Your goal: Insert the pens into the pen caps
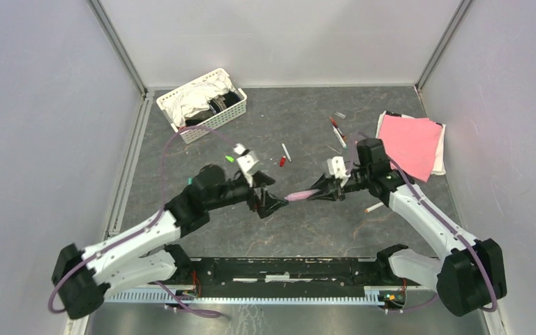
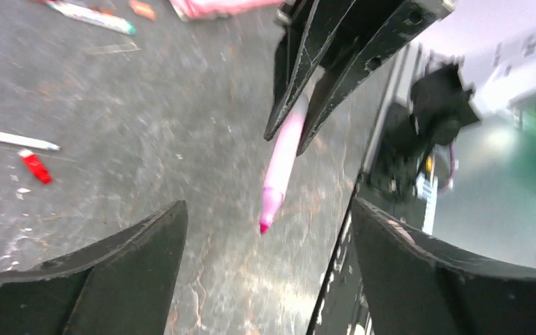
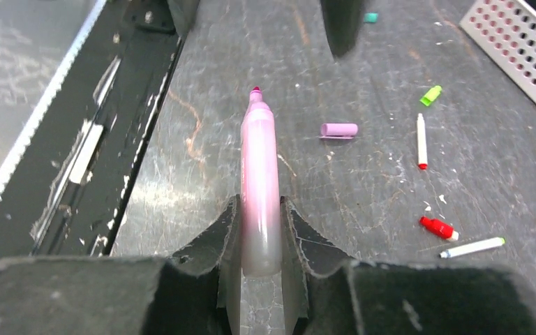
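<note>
In the top view my right gripper (image 1: 319, 191) is shut on a pink pen (image 1: 299, 195), held horizontally with its magenta tip pointing left; the right wrist view shows the pen (image 3: 259, 167) between its fingers. My left gripper (image 1: 271, 195), blurred, stands open left of the tip, with the pen tip (image 2: 263, 227) showing beyond its empty fingers in the left wrist view. On the grey surface lie a purple cap (image 3: 338, 130), a red cap (image 3: 437, 227), a green cap (image 3: 430, 95), and white pens (image 3: 421, 136) (image 2: 17, 139).
A white basket (image 1: 232, 109) with cloths stands at the back left. Pink and white cloths (image 1: 408, 143) lie at the right, with more pens (image 1: 340, 136) beside them. The front middle of the grey surface is clear.
</note>
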